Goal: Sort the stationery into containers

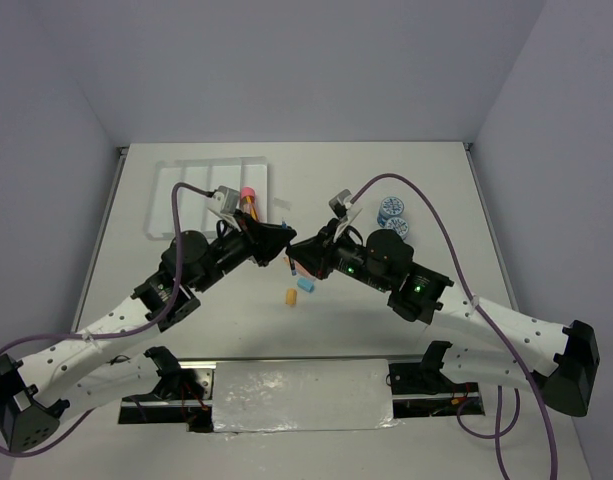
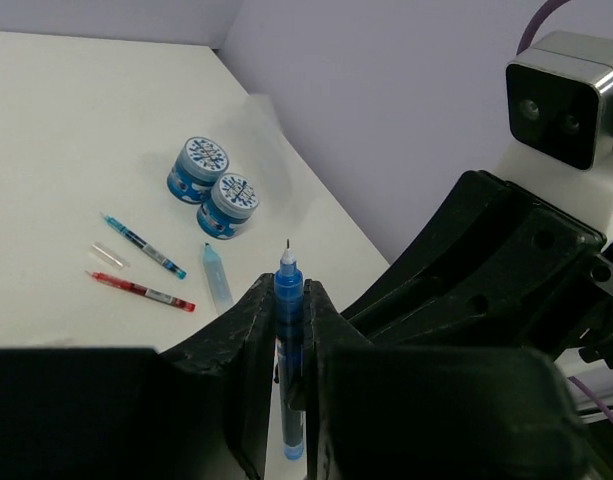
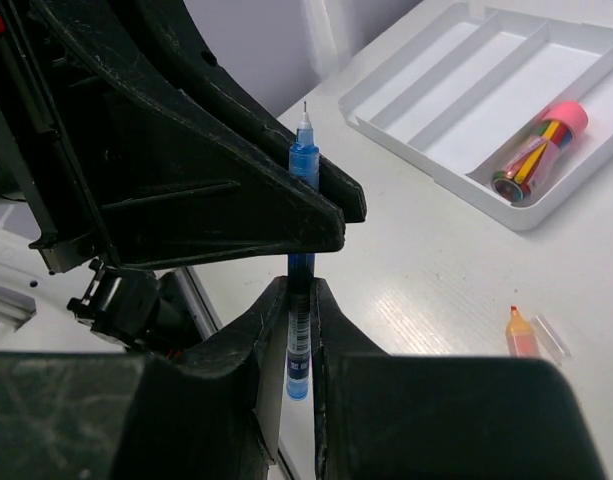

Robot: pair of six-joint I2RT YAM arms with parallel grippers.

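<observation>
A slim blue pen (image 2: 290,300) with its bare tip upward is held by both arms at once. My left gripper (image 1: 291,230) is shut on its upper part, and my right gripper (image 1: 293,250) is shut on it lower down. The right wrist view shows the pen (image 3: 299,340) between my right fingers, with the left arm's black fingers (image 3: 236,185) across it just below the tip. A white divided tray (image 3: 486,70) holds a pink-lidded jar of coloured sticks (image 3: 542,150) in its near compartment.
Two blue jars (image 2: 198,170) stand at the right of the table. Near them lie a red pen (image 2: 141,291), another blue pen (image 2: 144,247), a clear cap (image 2: 110,256) and a pale blue marker (image 2: 217,278). An orange marker (image 3: 522,335) lies in front of the tray.
</observation>
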